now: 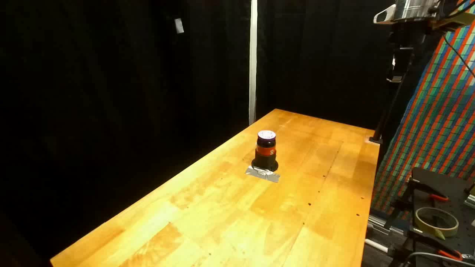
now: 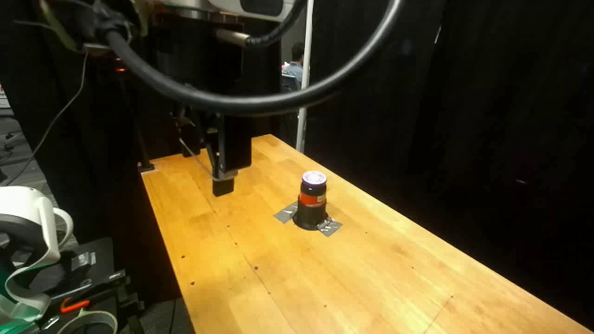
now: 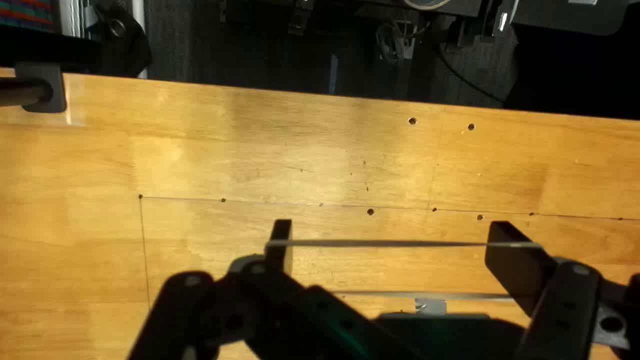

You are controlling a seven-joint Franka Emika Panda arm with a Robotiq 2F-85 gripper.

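Note:
A dark jar (image 1: 265, 144) with a pale lid and a red-orange label stands upright in a black round holder (image 2: 310, 216). Strips of grey tape (image 2: 332, 226) fix the holder to the wooden table (image 1: 249, 209). High over the table, apart from the jar, my gripper is open and pointing down. A thin pale band stretches across between its fingers, with bare tabletop below. In exterior view 2 a black fingertip (image 2: 223, 187) appears left of the jar. The wrist view shows a bit of grey tape (image 3: 430, 306); the jar itself cannot be made out there.
The tabletop is otherwise clear, marked with small holes and thin lines. A black post base (image 3: 45, 87) sits at a table corner. Beside the table is a dark cart (image 1: 445, 191) with a tape roll (image 1: 436, 221). A thick cable (image 2: 261, 104) loops off the arm.

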